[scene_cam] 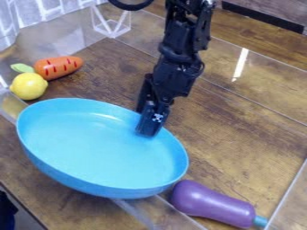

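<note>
A black robot arm comes down from the top centre, its gripper (pixel 151 115) low at the far rim of a large blue oval bowl (pixel 96 153). The gripper is open; whether its fingers touch the rim is hard to tell, as they are dark and partly hidden.
A toy carrot (pixel 57 67) and a yellow lemon (pixel 29 86) lie at the left. A purple toy eggplant (pixel 214 203) lies at the lower right, beside the bowl. The wooden table (pixel 240 117) is otherwise clear on the right, with transparent barriers at its edges.
</note>
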